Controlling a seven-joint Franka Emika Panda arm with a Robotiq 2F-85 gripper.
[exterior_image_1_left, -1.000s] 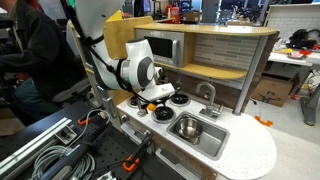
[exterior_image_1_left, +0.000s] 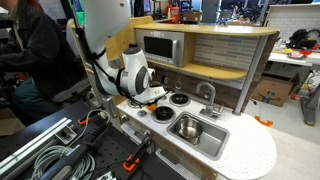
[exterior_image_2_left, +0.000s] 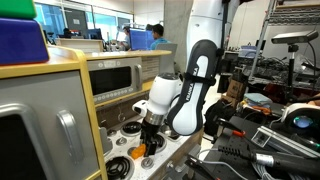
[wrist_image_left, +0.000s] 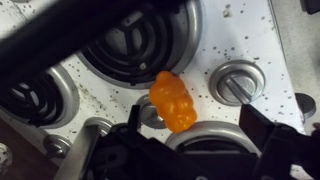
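Observation:
A bumpy orange object (wrist_image_left: 173, 103) lies on the white stovetop among the burners, over part of a round metal knob. It shows as a small orange patch in exterior view 1 (exterior_image_1_left: 151, 107) and low in exterior view 2 (exterior_image_2_left: 138, 152). Above it is my gripper, open, its dark fingers (wrist_image_left: 252, 124) spread to either side in the wrist view. The orange object appears below the gap, nearer the left finger. Whether the fingers touch it cannot be told.
Black coil burners (wrist_image_left: 140, 45) surround the object, and another metal knob (wrist_image_left: 237, 82) sits to its right. A sink (exterior_image_1_left: 213, 142) with a metal pot (exterior_image_1_left: 191, 128) lies to the right. A microwave (exterior_image_1_left: 158, 47) stands behind the arm under a wooden shelf.
In exterior view 1 the white arm has come lower and shifted left, bringing the gripper down towards the orange object. The sink and pot have stayed put.

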